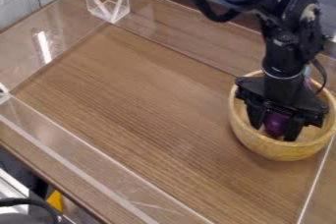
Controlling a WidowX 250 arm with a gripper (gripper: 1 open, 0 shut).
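My black gripper [281, 111] reaches down into a yellow bowl [270, 150] at the right of the camera view, its fingers around a dark purple object [277, 128] in the bowl. The object is partly hidden by the fingers, and whether they are closed on it cannot be told.
A wide bare wooden table [128, 101] fills the middle and left. A clear acrylic holder [108, 2] stands at the back left. Cables and a yellow item lie past the table's lower left edge.
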